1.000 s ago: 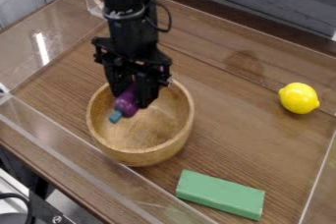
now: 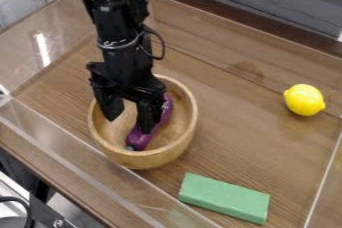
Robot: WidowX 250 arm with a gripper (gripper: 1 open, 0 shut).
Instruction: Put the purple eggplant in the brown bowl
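The purple eggplant [image 2: 143, 138] lies inside the brown bowl [image 2: 183, 137], slanting from the bowl's front floor up toward its right wall. My black gripper [image 2: 131, 115] reaches down into the bowl from behind. Its fingers stand apart, so it looks open. The right finger is right beside the eggplant and covers part of it; I cannot tell whether they touch. Bare bowl floor shows below the left finger.
A green block [image 2: 225, 198] lies on the wooden table in front and to the right of the bowl. Farther right is a yellow lemon-like object [image 2: 305, 100]. Between them and the bowl the table is clear.
The gripper has come down and forward into the bowl. The eggplant, earlier held between its fingers above the bowl, now lies inside, and the fingers have spread.
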